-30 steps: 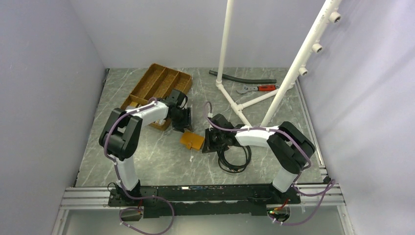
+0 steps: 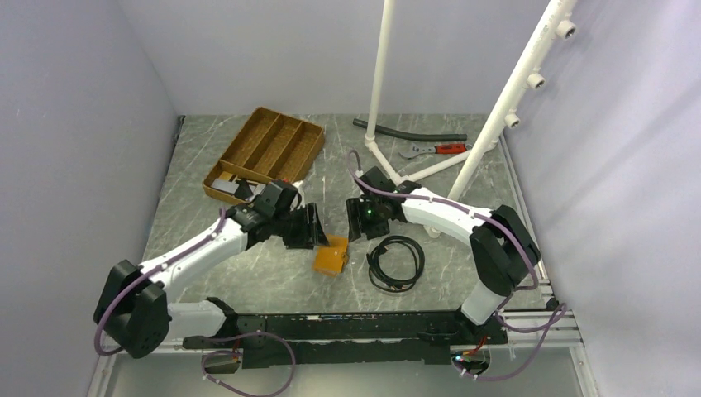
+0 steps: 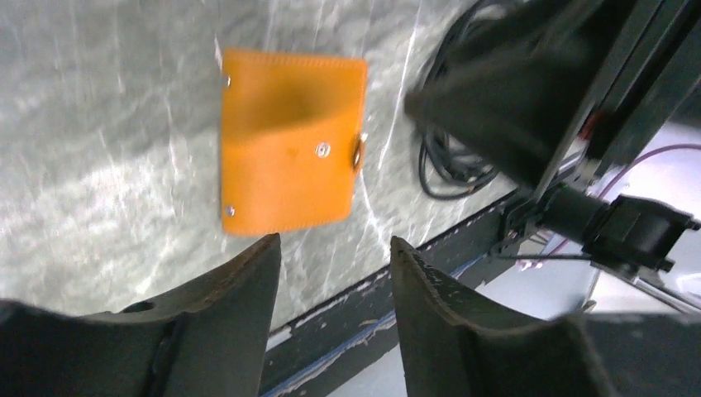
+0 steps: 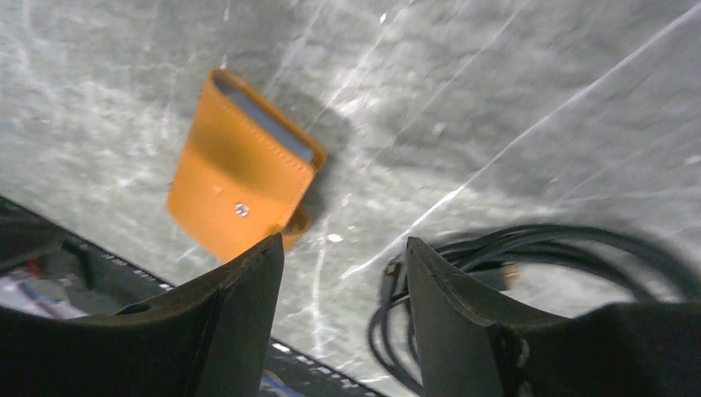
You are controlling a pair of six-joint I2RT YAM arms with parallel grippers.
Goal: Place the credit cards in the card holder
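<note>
The orange card holder point(image 2: 330, 257) lies flat on the grey marbled table, between and just in front of the two grippers. In the right wrist view, its slotted edge shows a grey strip inside; whether that is a card or lining, I cannot tell. My left gripper is open, with its fingers apart and nothing between them, close by the holder. To the holder's right, my right gripper stands open and empty. Grey, card-like pieces point(image 2: 223, 185) sit in the near compartment of the brown box point(image 2: 311, 153), partly hidden by the left arm.
A coiled black cable point(image 2: 396, 284) lies right of the holder. A white pipe frame point(image 2: 383, 157) stands behind the right arm, with a red-handled wrench point(image 2: 451, 149) and a dark tube point(image 2: 422, 136) at the back. The table's front left is clear.
The holder has turned and shifted slightly towards the front. My left gripper came forward from beside the box to the holder. My right gripper has drawn back from the holder.
</note>
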